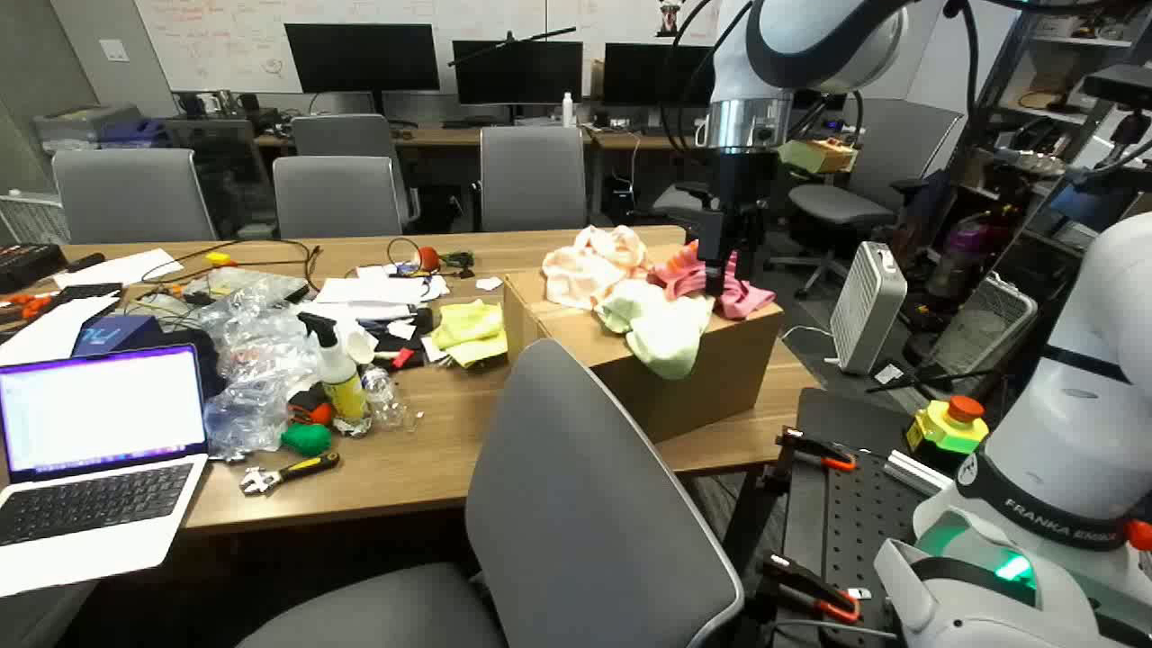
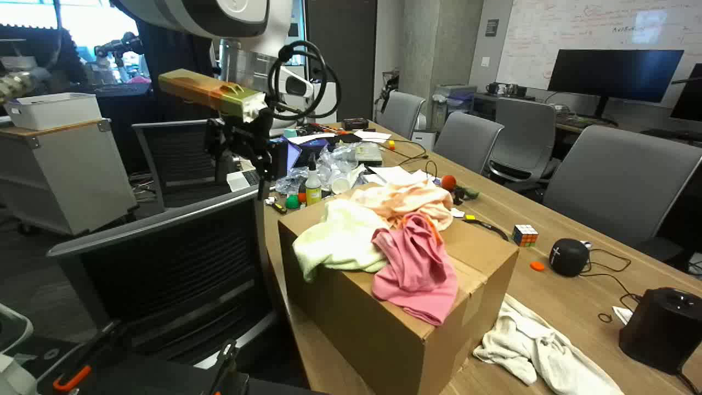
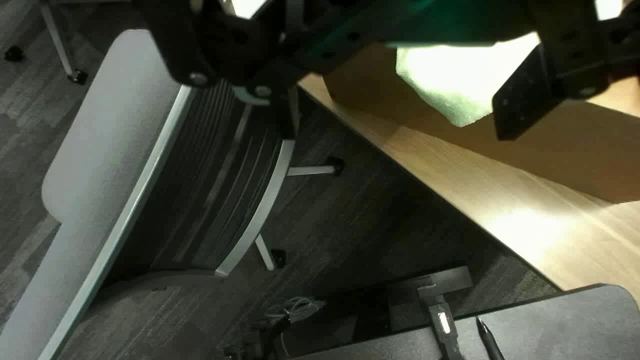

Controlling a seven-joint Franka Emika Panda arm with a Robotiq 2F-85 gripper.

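My gripper is open, and its two dark fingers stand wide apart with nothing held between them. In exterior view 2 the gripper hangs in the air over the chair side, left of the cardboard box. Three cloths lie bunched on top of that box: a pale green one, a pink one and a peach one. Over the box's edge droops the pale green cloth, partly hidden by the gripper in the wrist view. A white cloth lies on the table beside the box.
Close below the gripper stands a grey chair. A spray bottle, a yellow cloth, plastic wrap and a laptop crowd the table. Near the box are a puzzle cube and a black speaker.
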